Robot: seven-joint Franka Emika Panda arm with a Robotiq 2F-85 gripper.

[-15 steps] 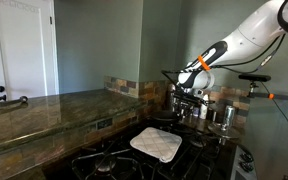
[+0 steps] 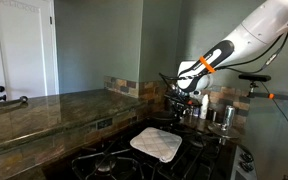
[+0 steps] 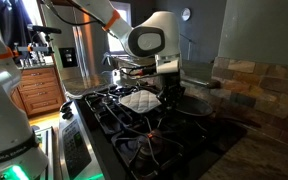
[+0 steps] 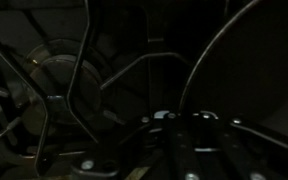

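Observation:
At the back of the black stove my gripper (image 3: 170, 93) is down beside a dark round pan (image 3: 197, 104). In the wrist view the pan (image 4: 249, 65) fills the upper right, and its curved rim runs down to my gripper. The fingers are shut on that rim, though the contact itself is dark and hard to make out. From exterior view 1, the gripper (image 2: 185, 104) appears small near the far end of the stove, its fingertips too dark to separate.
A pale square mat or cloth (image 2: 158, 143) lies on the stove grates (image 3: 149, 145) in front of the arm. Bottles and canisters (image 2: 227, 118) stand behind, near the tiled wall. A long counter (image 2: 54, 118) to the left is mostly bare.
The arm and gripper have shifted slightly, ending a little lower at the back of the stove. The pale mat has stayed where it was.

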